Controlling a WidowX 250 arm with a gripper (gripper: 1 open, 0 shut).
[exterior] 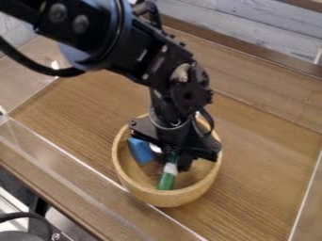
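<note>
A round light wooden bowl (172, 194) stands near the front middle of the table. Inside it are a blue block (141, 149) on the left and a green object with a white upper part (168, 178) toward the front. The black gripper (178, 155) is down inside the bowl at the top of the green-and-white object, its fingers close together; what exactly sits between them is hidden by the gripper's body. A white item behind the gripper is only partly visible.
The wooden table (258, 165) is clear to the right and at the left behind the bowl. A pale wall (265, 28) runs along the back. A black cable lies at the front left corner.
</note>
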